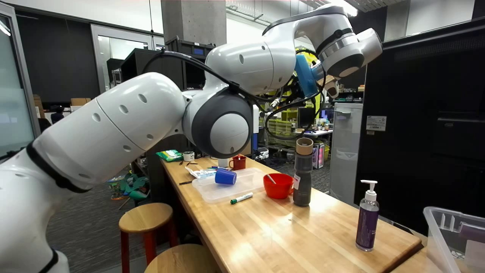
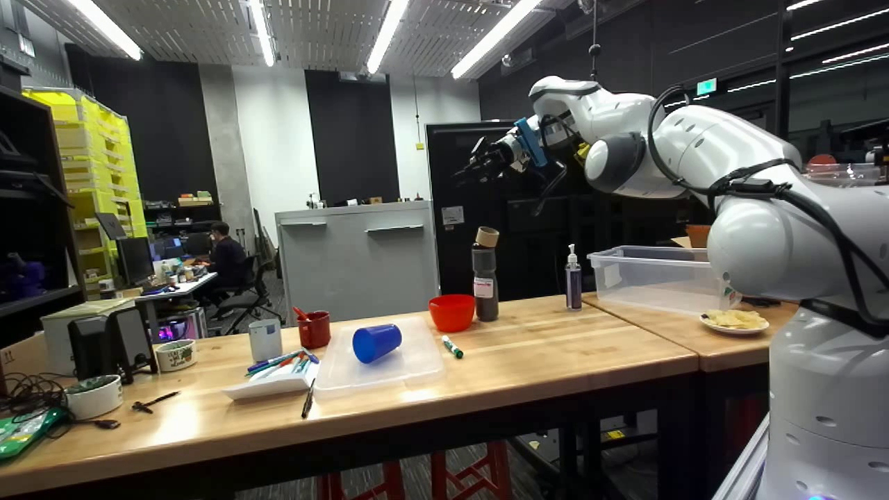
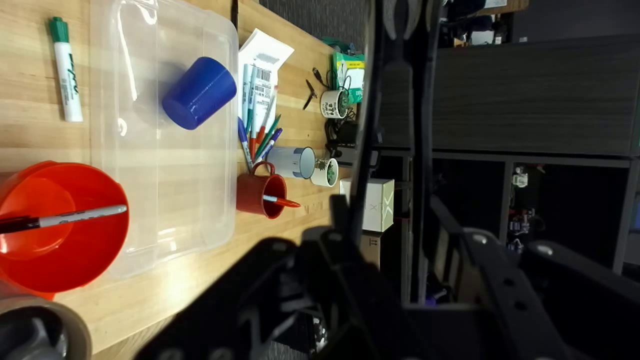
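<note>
My gripper (image 2: 468,169) hangs high above the table, well clear of everything on it. In the wrist view its dark fingers (image 3: 340,219) stand apart, with nothing visible between them. A blue cup (image 3: 199,93) lies on its side on the clear plastic lid (image 2: 342,376). Beside the lid is a green-capped marker (image 2: 452,346). The red bowl (image 2: 452,312) has a marker (image 3: 84,216) resting in it. Close by the bowl stands a dark bottle (image 1: 302,177) with a brown ring-shaped top.
Left of the lid in exterior view 2 are a red mug (image 2: 314,330), a grey cup (image 2: 266,340) and pens on white paper (image 2: 271,383). A soap pump bottle (image 2: 573,283) and clear bin (image 2: 658,279) stand to the right. Bare table lies before the soap.
</note>
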